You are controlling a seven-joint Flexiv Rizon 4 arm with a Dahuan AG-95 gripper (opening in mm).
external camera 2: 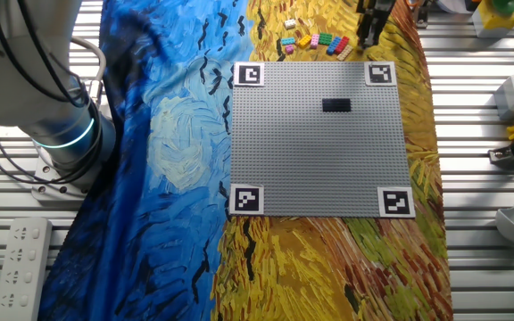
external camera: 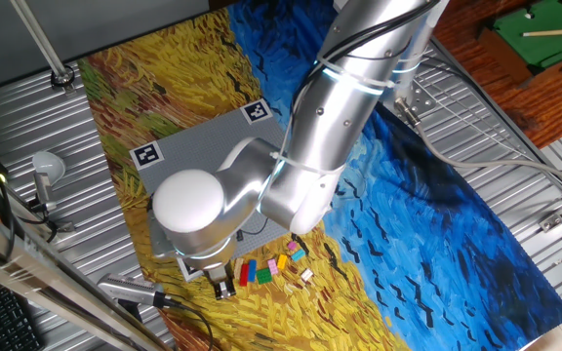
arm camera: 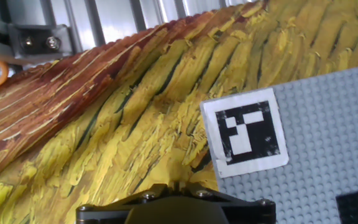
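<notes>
My gripper (external camera: 224, 290) hangs at the left end of a row of small toy bricks, beside the red brick (external camera: 244, 277). From the opposite side it appears as a dark shape (external camera 2: 369, 36) past the plate's far right corner. Along the row lie a blue brick (external camera: 252, 270), a green brick (external camera: 264, 277), a pink brick (external camera: 272, 266), a yellow brick (external camera: 281, 261) and a white brick (external camera: 306, 275). A black brick (external camera 2: 336, 105) rests on the grey studded baseplate (external camera 2: 319, 160). Whether the fingers are apart or together does not show clearly.
Corner markers (arm camera: 247, 134) sit on the baseplate, which the arm partly covers in exterior view 1. A grey cylindrical device with a cable (external camera: 130, 291) lies left of the gripper. The painted cloth (external camera 2: 172, 241) has open space on its blue side.
</notes>
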